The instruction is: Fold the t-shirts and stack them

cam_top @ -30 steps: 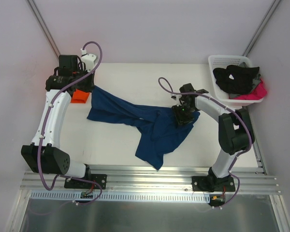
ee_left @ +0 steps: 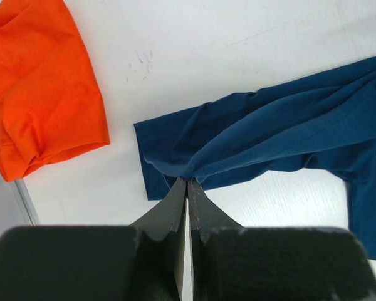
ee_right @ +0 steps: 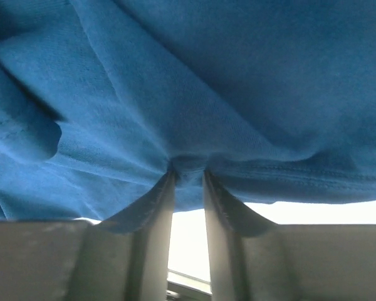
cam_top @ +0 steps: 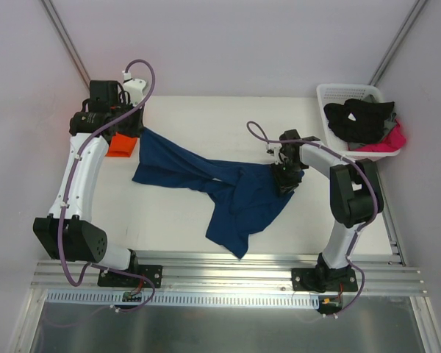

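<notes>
A dark blue t-shirt (cam_top: pixel 242 193) lies spread unevenly across the white table, its left part stretched in a raised ridge. At the end of that ridge, my left gripper is shut on a pinch of the blue cloth. Over the shirt's right part, my right gripper has its fingertips down at the fabric near an edge. A small gap separates them, with blue cloth (ee_right: pixel 194 125) showing between and beyond. An orange folded shirt (ee_left: pixel 47 94) rests to the left, partly hidden by the left arm in the top view.
At the back right stands a white basket (cam_top: pixel 325 110) holding black cloth (cam_top: pixel 359 121) and red cloth (cam_top: pixel 390 140). Bare table (cam_top: pixel 169 228) shows in front of the blue shirt's left part, and behind it too.
My right gripper has shifted a little to the right over the blue shirt. The left arm has hardly moved, and the shirt lies nearly the same.
</notes>
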